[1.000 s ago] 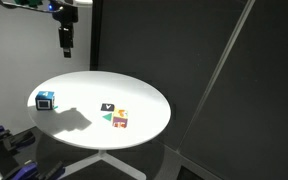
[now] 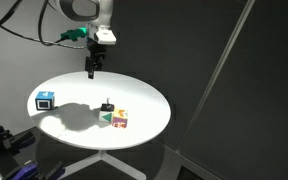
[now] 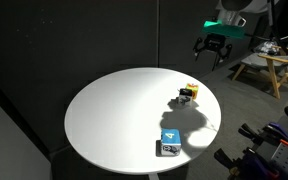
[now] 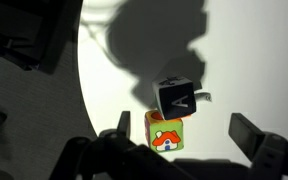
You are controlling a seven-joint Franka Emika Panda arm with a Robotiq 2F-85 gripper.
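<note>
In the wrist view my gripper is open, its dark fingers wide apart at the left and right. Between them, farther down, lie a black block with a letter A [image 4: 177,98] and a yellow and orange block with a little house picture [image 4: 165,133]. In the second exterior view my gripper [image 3: 213,48] hangs above the table, behind and to the right of the black block [image 3: 185,92] and orange block [image 3: 192,87]. The first exterior view shows the orange block [image 2: 120,118] near the table's front edge.
A blue block [image 3: 170,141] stands apart from the others, near the rim of the round white table [image 3: 114,115]. In the first exterior view this blue block [image 2: 45,100] is at the left. Much of the tabletop is bare.
In the first exterior view my gripper has moved right and lower, towards the group of blocks. The blue and orange blocks have stayed in place.
</note>
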